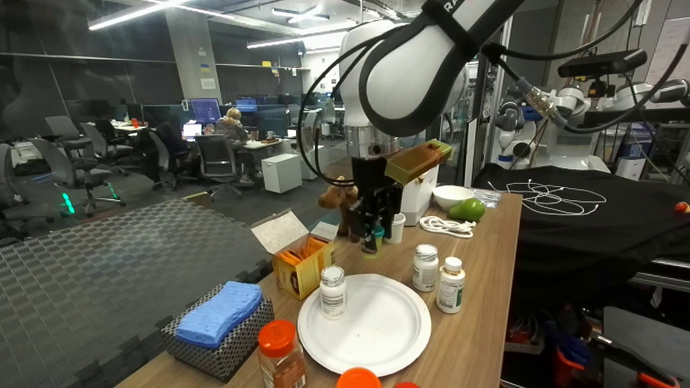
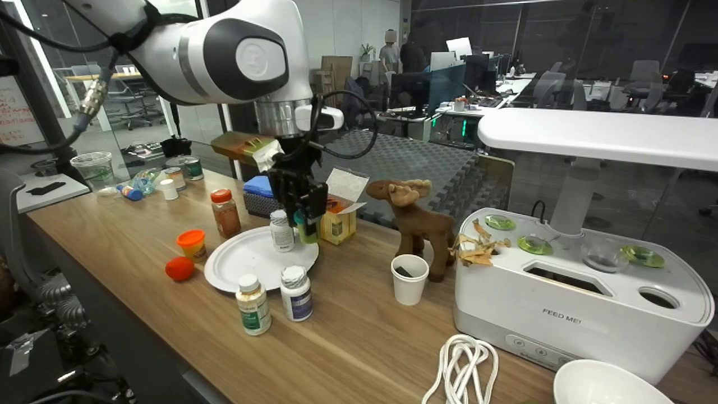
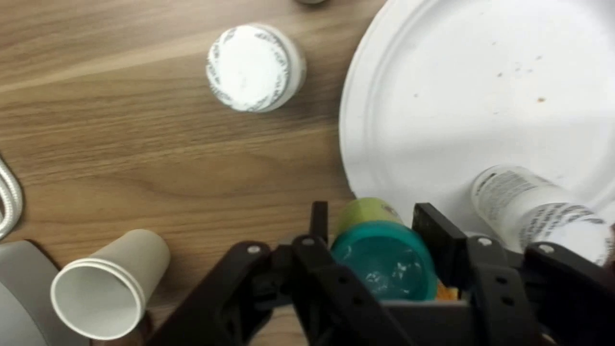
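Between the fingers of my gripper is a small green bottle with a teal cap (image 3: 387, 259); the fingers are shut on it. In exterior view 2 the green bottle (image 2: 307, 231) hangs raised near the plate's far edge. The white paper plate (image 1: 381, 330) lies on the table with one white pill bottle (image 1: 333, 294) upright on its left part. Two more white bottles stand off the plate to its right: one with a bare white lid area (image 1: 425, 268) and one with a green label (image 1: 450, 285).
An open yellow tea box (image 1: 304, 265), a brown toy moose (image 2: 420, 222) and a white paper cup (image 2: 409, 279) stand around the gripper. Red-lidded jar (image 2: 226, 213), orange tub (image 2: 192, 243) and red ball (image 2: 179, 269) are near the plate. The plate's middle is clear.
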